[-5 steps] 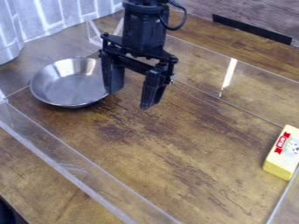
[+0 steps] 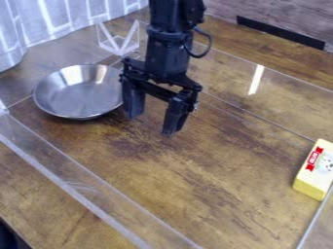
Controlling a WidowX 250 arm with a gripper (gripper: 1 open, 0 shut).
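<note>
My black gripper (image 2: 154,107) hangs over the middle of the wooden table (image 2: 169,185), its two fingers spread open with nothing visible between them. A round silver metal bowl (image 2: 72,89) lies to its left, apart from the fingers. A pale yellow box with a red label (image 2: 314,170) lies at the right edge of the view.
A white wire-like object (image 2: 117,39) stands behind the bowl at the upper left. A white item is cut off at the top left corner. The front and right middle of the table are clear.
The gripper is slightly further right and a little lower in the view than earlier, its fingers still just as far open. The bowl and box have not moved.
</note>
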